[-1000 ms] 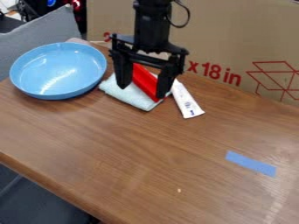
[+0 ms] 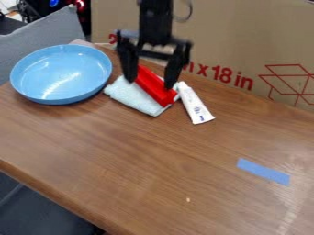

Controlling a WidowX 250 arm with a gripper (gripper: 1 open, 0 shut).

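Note:
My gripper [image 2: 152, 61], dark and blurred, is open above a red object [image 2: 156, 86] at the back of the table, hiding part of it. The red object rests on a folded white cloth [image 2: 132, 97]. A white item [image 2: 196, 106], long and narrow, lies just to the right of them. A blue bowl [image 2: 61, 72] sits to the left.
The wooden table [image 2: 147, 170] is clear across the front. A strip of blue tape [image 2: 263, 171] is on the right. A cardboard sheet [image 2: 252, 46] stands along the back, and a grey object [image 2: 31, 39] is at the back left.
My gripper has moved up and back from lower over the cloth and is now blurred. The red object and cloth show little change.

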